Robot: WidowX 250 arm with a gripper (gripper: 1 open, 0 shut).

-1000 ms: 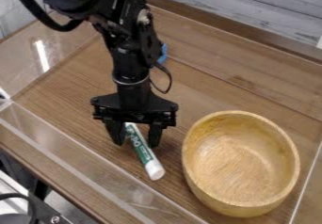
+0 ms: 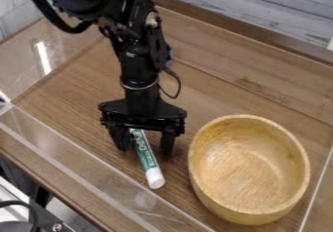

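Note:
A black gripper [image 2: 143, 136] hangs low over the wooden table, its fingers on either side of the upper end of a white tube with a green label [image 2: 148, 164]. The tube lies slanting toward the front, its white cap nearest the camera. Whether the fingers press on the tube is hard to tell.
A large yellow bowl [image 2: 247, 162] stands to the right of the tube. A small blue object is partly hidden behind the arm. The table [image 2: 240, 80] is clear at the back right and on the left.
The tube's capped end has shifted slightly left over the last second. The gripper stays in nearly the same place, a little shifted.

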